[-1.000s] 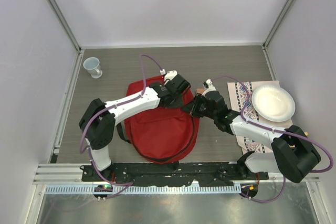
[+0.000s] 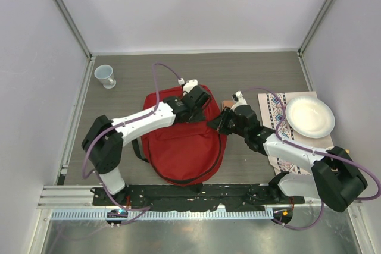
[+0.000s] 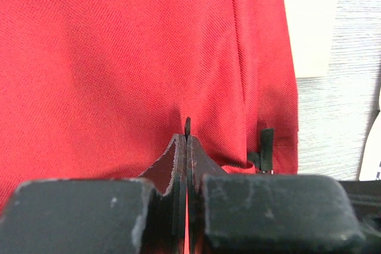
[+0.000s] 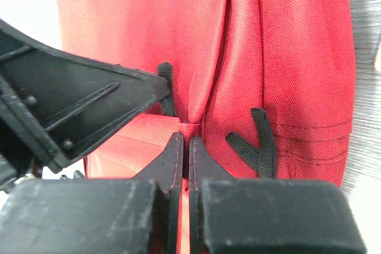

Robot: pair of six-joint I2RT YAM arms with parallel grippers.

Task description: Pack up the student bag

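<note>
The red bag lies flat in the middle of the table. My left gripper is shut over its upper part, close beside a zip or fold, with a thin dark tip between or behind its fingers; whether it pinches anything is unclear. My right gripper is shut on the red fabric at the bag's right side, by a seam near black straps. The two grippers are very close together, the left one's dark body reaching into the right wrist view.
A white plate on a patterned mat is at the right, a mug at the back left. A pale block lies beside the bag. The back of the table is clear except for the mug at the left.
My left arm has shifted slightly to the left, its elbow lower in the top view. The right arm and the bag look almost unchanged.
</note>
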